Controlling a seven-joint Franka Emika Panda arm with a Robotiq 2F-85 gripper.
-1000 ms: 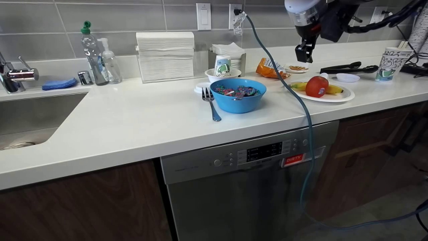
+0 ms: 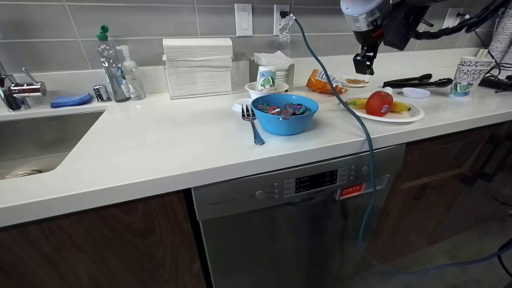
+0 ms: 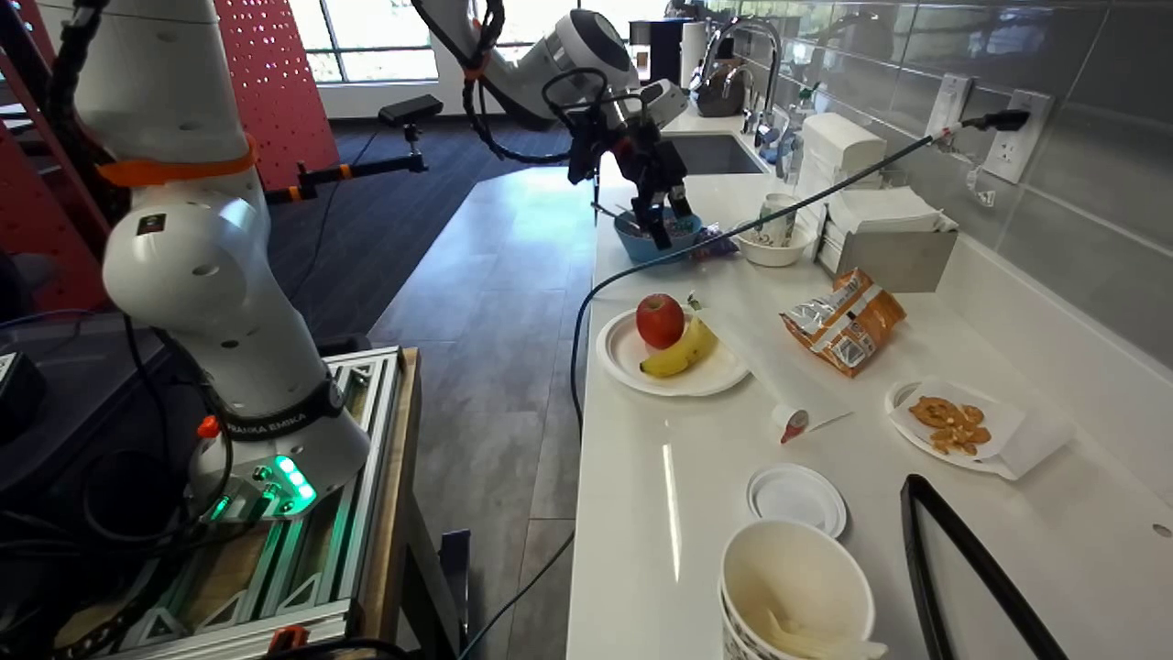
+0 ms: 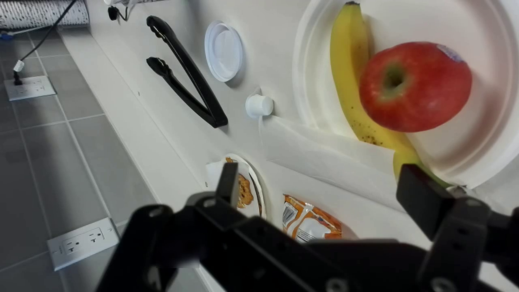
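My gripper stands open above the counter, its two black fingers wide apart and nothing between them. In the first exterior view the gripper (image 2: 365,65) hangs over the back of the counter, clear of everything below. Beneath it in the wrist view lies a white plate (image 4: 479,151) bearing a red apple (image 4: 413,87) and a yellow banana (image 4: 351,73). An orange snack bag (image 4: 311,219) and a small plate of pretzels (image 4: 245,192) show past the fingers, partly covered by the gripper. A blue bowl (image 2: 283,120) of wrapped candy sits left of the fruit plate.
A teal cable (image 2: 357,117) runs from the wall outlet across the counter and over its front edge. Black tongs (image 4: 194,82), a white lid (image 4: 224,51) and a patterned cup (image 2: 468,79) stand at the right. A fork (image 2: 254,127) lies beside the bowl. The counter's left has soap bottles, a blue sponge and a sink.
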